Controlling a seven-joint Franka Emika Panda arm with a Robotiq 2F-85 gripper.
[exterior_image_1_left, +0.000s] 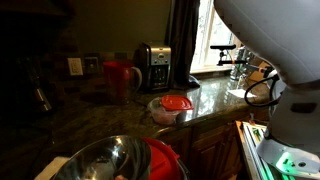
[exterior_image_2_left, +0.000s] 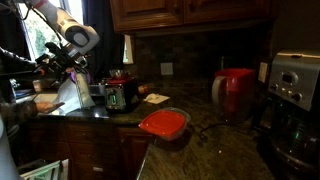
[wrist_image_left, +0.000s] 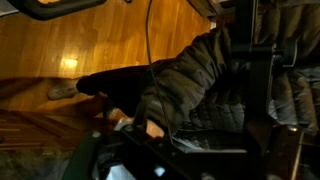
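Along the bottom of the wrist view lies my gripper, very dark; its two sides stand well apart, and nothing shows between them. It points at the floor and at a dark quilted jacket (wrist_image_left: 205, 85), away from the counter. On the counter, a clear bowl (exterior_image_1_left: 162, 112) has a red lid (exterior_image_1_left: 176, 103) at its rim; the red lid (exterior_image_2_left: 164, 124) shows from the other side too. Behind them stands a red pitcher (exterior_image_1_left: 119, 80). A metal bowl (exterior_image_1_left: 97, 160) and a red container (exterior_image_1_left: 163, 160) fill the near edge.
Near the wall stands a silver coffee maker (exterior_image_1_left: 155, 68). A coffee maker (exterior_image_2_left: 293, 120) occupies the right of exterior view 2. The dark counter (exterior_image_2_left: 205, 155) has a black cable lying on it in front of the pitcher. Wooden floor (wrist_image_left: 95, 45) shows below the arm, with a thin cable crossing the view.
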